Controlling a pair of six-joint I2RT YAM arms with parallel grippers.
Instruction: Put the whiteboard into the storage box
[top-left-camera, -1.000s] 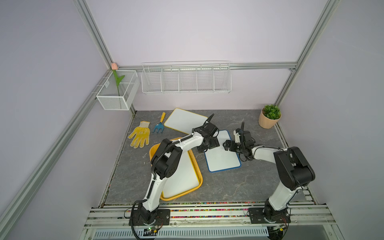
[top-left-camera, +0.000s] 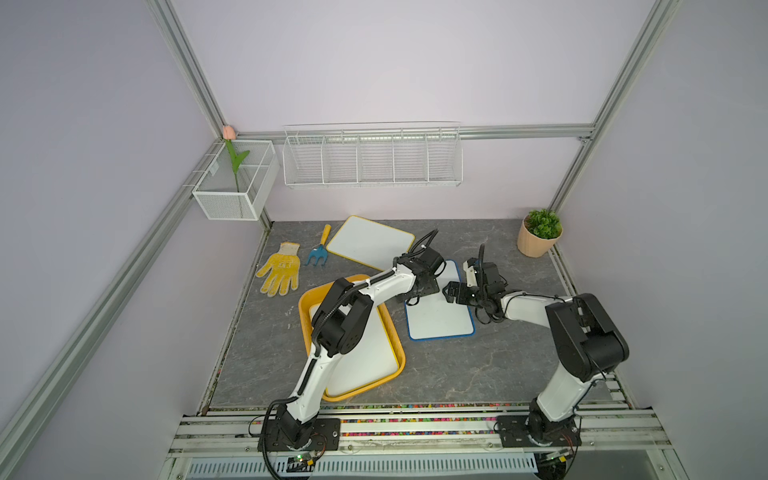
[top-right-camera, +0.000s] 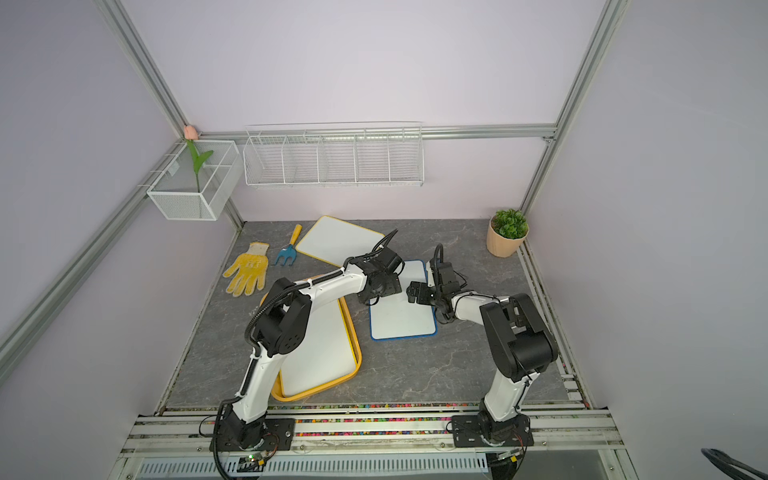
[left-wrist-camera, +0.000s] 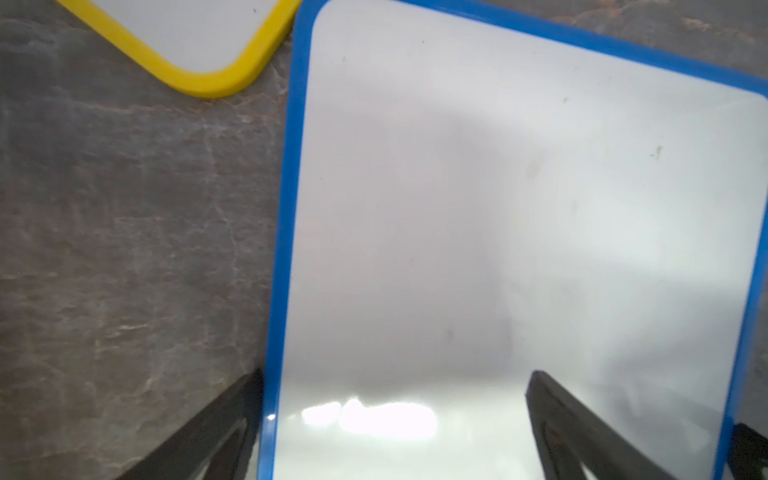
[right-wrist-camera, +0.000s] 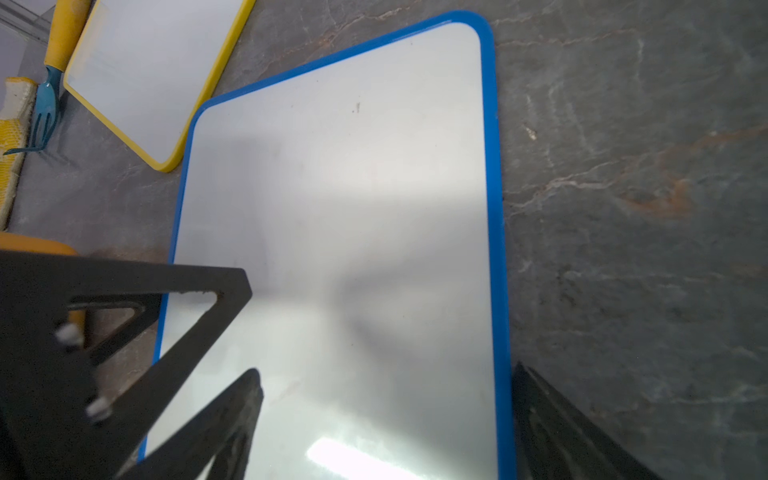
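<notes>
A blue-rimmed whiteboard (top-left-camera: 438, 318) lies flat on the grey table between my two arms. In the left wrist view my left gripper stands open astride its left edge, one finger (left-wrist-camera: 236, 424) outside the blue rim, the other over the white face. My right gripper, also open, straddles the right edge, its outer finger (right-wrist-camera: 552, 424) close against the rim. The yellow-rimmed storage box (top-left-camera: 393, 329) sits to the left, partly under my left arm; a white flat surface shows inside it.
A yellow-rimmed board (top-left-camera: 369, 241) lies behind, its corner near the blue one. Beyond the box are a blue fork (top-left-camera: 317, 255) and a yellow glove (top-left-camera: 280, 272). A potted plant (top-left-camera: 541, 233) stands back right. Table in front of the board is clear.
Over the last second my left gripper has shifted right and slightly forward. The blue-rimmed board has turned a little, its near edge sliding left, and my right gripper has edged left.
</notes>
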